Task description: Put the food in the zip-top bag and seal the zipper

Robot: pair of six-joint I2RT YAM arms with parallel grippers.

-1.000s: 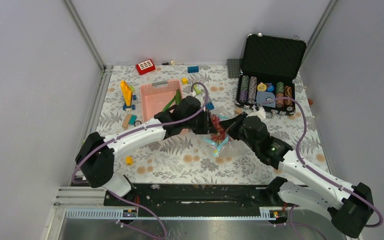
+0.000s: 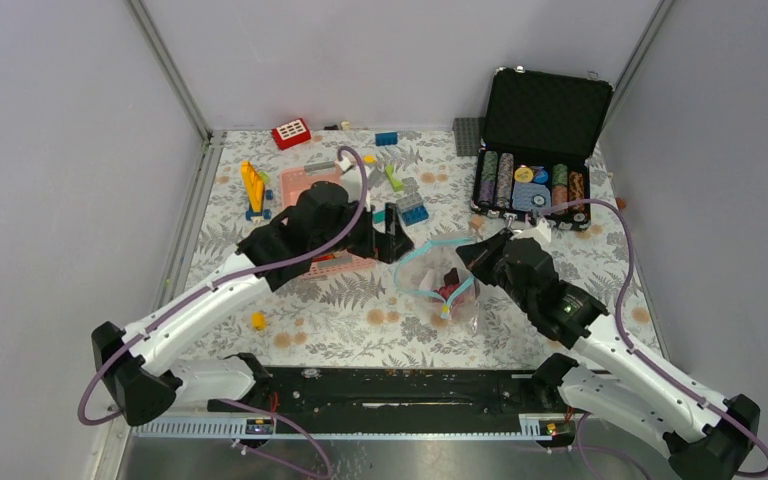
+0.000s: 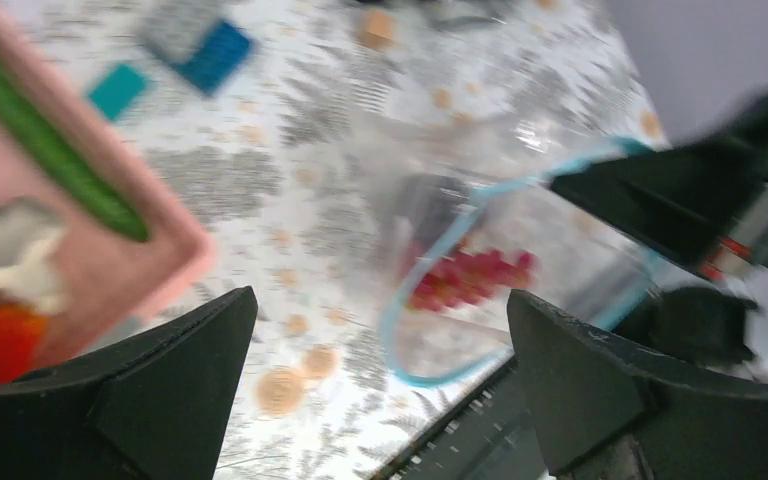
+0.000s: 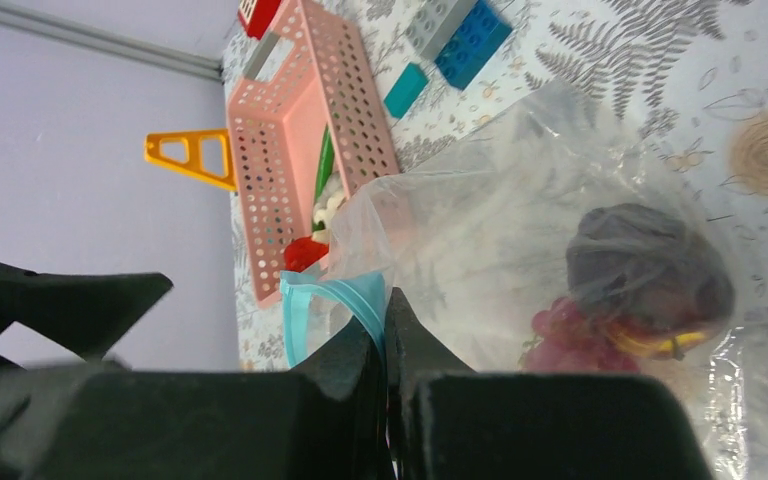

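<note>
The clear zip top bag (image 2: 430, 285) with blue zipper lies at centre, holding red grapes (image 4: 570, 340) and a dark purple food item (image 4: 645, 270). My right gripper (image 2: 465, 250) is shut on the bag's rim, the blue zipper (image 4: 330, 290) running into its fingertips. My left gripper (image 2: 392, 235) is open above and left of the bag, by the pink basket (image 4: 260, 190). In that basket are a cucumber (image 3: 70, 150), a whitish item (image 3: 20, 250) and a red item (image 3: 0, 340), blurred in the left wrist view.
An open black case of chips (image 2: 505, 185) stands back right. Toy bricks (image 4: 470, 40) lie behind the bag, a yellow toy (image 2: 253, 190) left of the basket. The front left of the table is mostly clear.
My left gripper has moved left and back, away from the bag. The grapes that showed at its fingers a second ago are lower in the bag. The right gripper has moved slightly.
</note>
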